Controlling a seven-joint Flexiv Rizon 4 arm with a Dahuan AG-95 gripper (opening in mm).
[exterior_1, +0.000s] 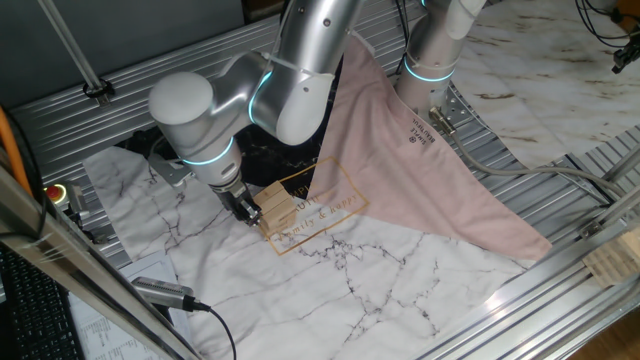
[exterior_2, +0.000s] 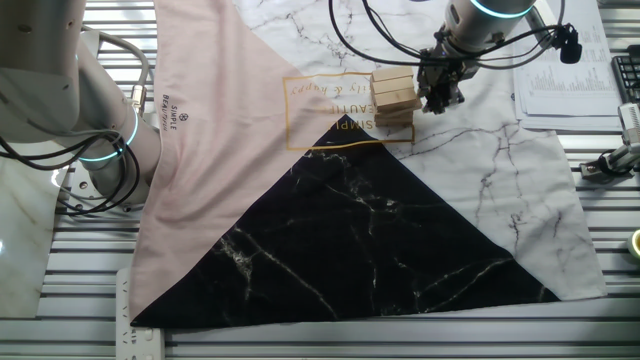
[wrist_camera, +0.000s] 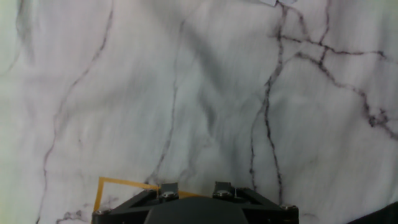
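Note:
Several pale wooden blocks (exterior_1: 277, 205) stand in a small stack on the cloth, over one end of its gold-printed frame. From the other side, exterior view 2 shows the same stacked blocks (exterior_2: 393, 88) with some layers offset. Right against the stack's side, low over the cloth, is my gripper (exterior_1: 251, 214); whether it touches the wood cannot be told. Along the bottom of the wrist view, the gripper is open, its fingertips apart and only cloth visible between them. No block appears in that view.
A marble, pink and black patterned cloth (exterior_1: 400, 290) covers the table, slightly wrinkled. Its white part in front of the stack is free. The base of my own arm (exterior_1: 430, 65) rises behind the pink section. Papers (exterior_2: 570, 85) and a cabled device (exterior_1: 165, 294) lie at the side.

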